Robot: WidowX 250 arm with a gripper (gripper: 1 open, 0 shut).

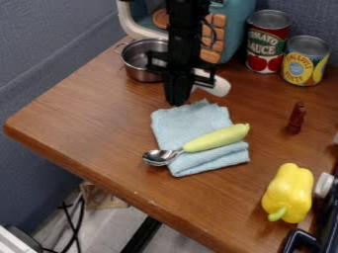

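Note:
My black gripper (177, 91) hangs over the back middle of the table, just above the upper edge of a folded light blue cloth (183, 126); whether its fingers are apart or together is unclear. A silver spoon with a pale yellow-green handle lies on the cloth. A white object (216, 85) is partly visible behind the gripper. A metal pot (140, 65) stands to the left, partly behind my arm.
A teal toy appliance (227, 30), tomato can (266, 42) and yellow can (303, 61) stand at the back. A small brown bottle (297, 119) and yellow pepper (288, 193) are on the right. The table's left (73, 128) is otherwise clear.

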